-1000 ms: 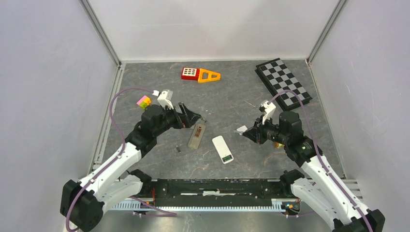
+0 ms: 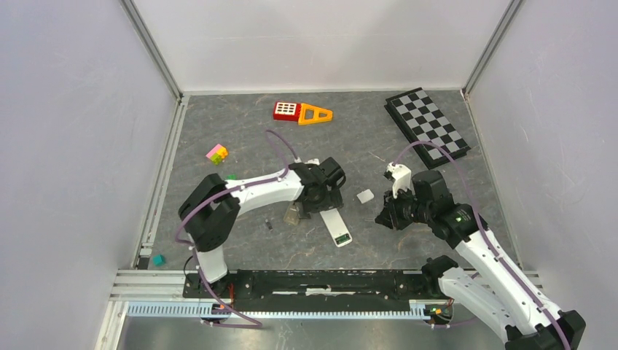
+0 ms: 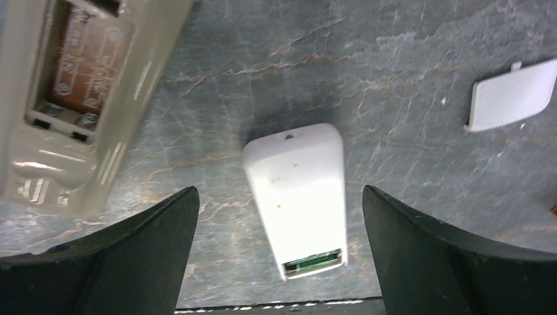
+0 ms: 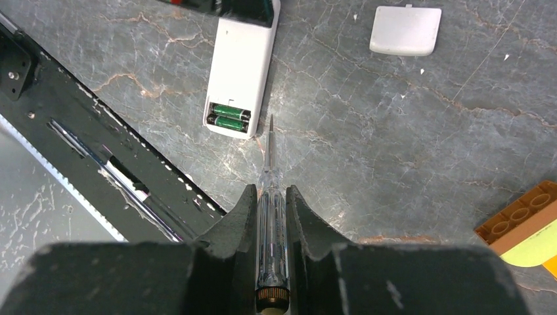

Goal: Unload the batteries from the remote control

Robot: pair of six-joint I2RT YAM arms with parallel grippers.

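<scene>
The white remote control [image 2: 336,227] lies face down on the grey table, its battery bay uncovered at the near end. Two green batteries [image 4: 228,117] sit side by side in that bay in the right wrist view. Its white cover [image 4: 406,31] rests apart, to the remote's right. My left gripper is over the remote, fingers spread on either side of it in its wrist view and nothing held. My right gripper is shut on a clear-handled screwdriver [image 4: 270,230], whose tip points towards the remote's battery end.
A beige case [image 3: 85,98] lies left of the remote, partly under the left arm. A checkered board [image 2: 428,124] and a red and yellow toy [image 2: 302,112] lie farther back. Colored blocks [image 2: 216,153] sit at left.
My left gripper has swung right from above the beige case to over the remote. The right gripper has shifted slightly right and toward the near edge, and the remote stays where it was.
</scene>
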